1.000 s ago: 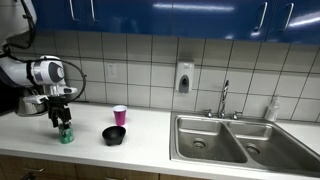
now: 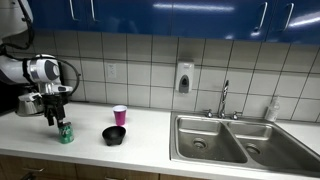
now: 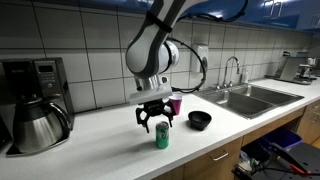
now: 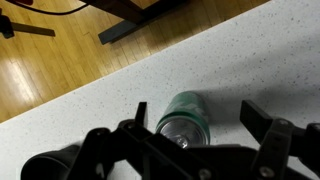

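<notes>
A green can (image 2: 66, 133) stands upright on the white counter (image 2: 150, 151), near its front edge at the left. My gripper (image 3: 158, 121) is pointed down just above and behind the can in the second exterior view. Its fingers are spread wide. Seen from the wrist, the can (image 4: 183, 120) lies in the gap of my gripper, with room on both sides; neither finger touches it. The can's lower part of the surroundings is partly covered by the gripper body in that view.
A black bowl (image 2: 114, 135) and a magenta cup (image 2: 120, 115) stand to the right of the can. A steel carafe with a coffee maker (image 3: 38, 115) is at the left. Farther right is the double sink (image 2: 208, 140). Counter between bowl and sink is clear.
The arm has shifted slightly to the left in the first exterior view, its fingers a little off the can's top. The can, bowl and cup have not moved.
</notes>
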